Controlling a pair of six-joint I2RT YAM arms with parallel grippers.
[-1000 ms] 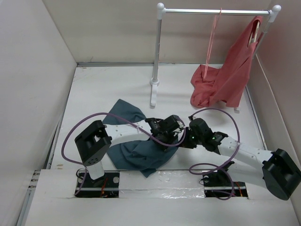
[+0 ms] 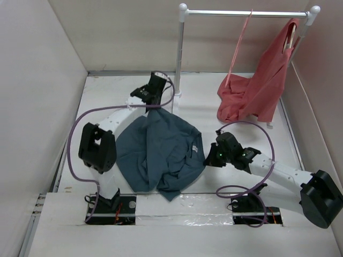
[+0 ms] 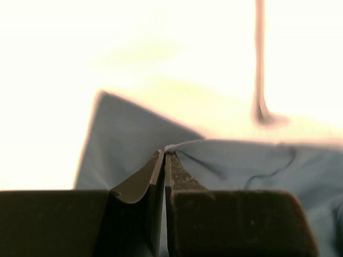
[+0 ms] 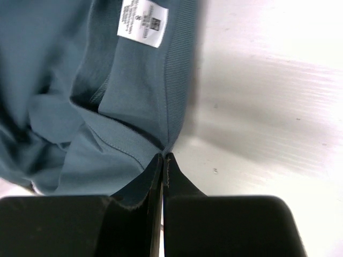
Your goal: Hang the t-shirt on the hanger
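Note:
The dark teal t-shirt (image 2: 166, 155) lies crumpled on the white floor, its upper part drawn up toward my left gripper (image 2: 156, 101) near the back left. In the left wrist view that gripper is shut, with a fold of the cloth pinched at its tips. My right gripper (image 2: 209, 160) is at the shirt's right corner; in the right wrist view it (image 4: 163, 158) is shut on the hem beside a white label (image 4: 142, 21). A pink hanger (image 2: 238, 48) dangles from the rail.
The white rack (image 2: 211, 13) stands at the back. A red garment (image 2: 262, 80) hangs at its right end and pools on the floor. Purple cables loop around both arms. Some bare floor lies left of the shirt and between it and the red garment.
My left gripper has swung from the shirt's middle up toward the back left, drawing cloth along with it. The right arm stays at the shirt's right corner.

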